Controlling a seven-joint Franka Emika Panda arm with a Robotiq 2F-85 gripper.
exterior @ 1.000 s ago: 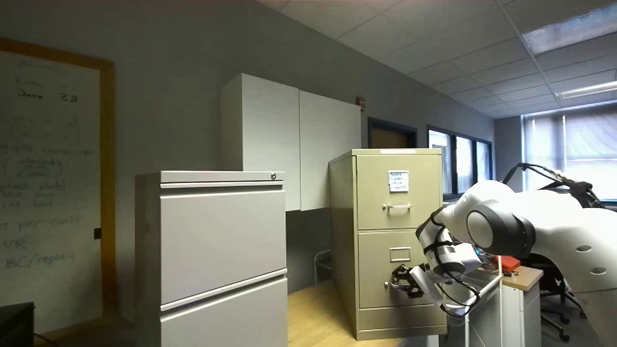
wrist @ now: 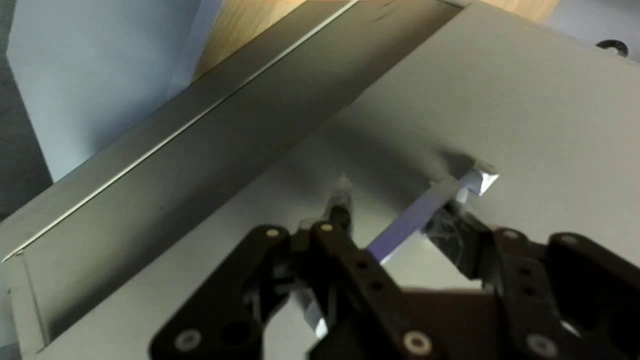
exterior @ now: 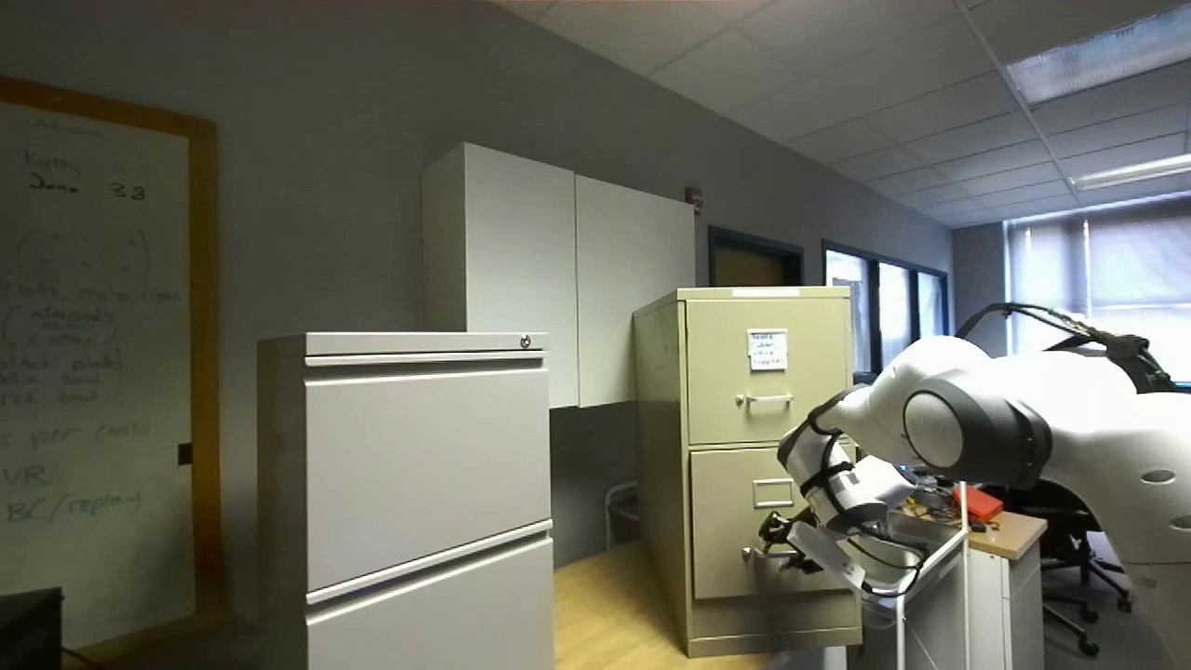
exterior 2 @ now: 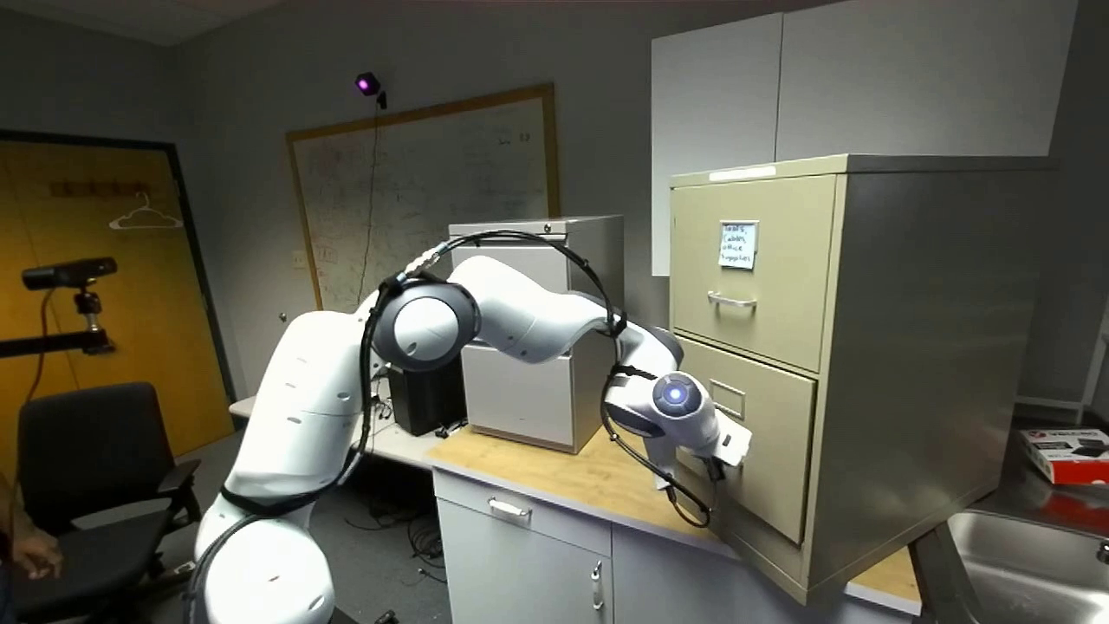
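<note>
The beige filing cabinet (exterior: 770, 368) has two drawers. Its lower drawer (exterior 2: 743, 437) stands slightly out from the front. In the wrist view, the lower drawer's metal handle (wrist: 414, 219) runs diagonally between the parted fingers of my gripper. One fingertip (wrist: 340, 201) is on the left side of the handle, while the other (wrist: 447, 234) is close against its right side. The fingers are part open, with a gap left between handle and left finger. In exterior view 2, the wrist hides the handle.
A grey filing cabinet (exterior: 430, 469) stands beside the beige one on the wooden counter (exterior 2: 582, 473). To the right of the beige cabinet are a sink (exterior 2: 1029, 562) and a red-and-white box (exterior 2: 1071, 458). The upper drawer (exterior 2: 749, 281) is shut.
The lower drawer has come out slightly from the cabinet front. My wrist has shifted left and a little forward in exterior view 1, with the gripper still at the handle.
</note>
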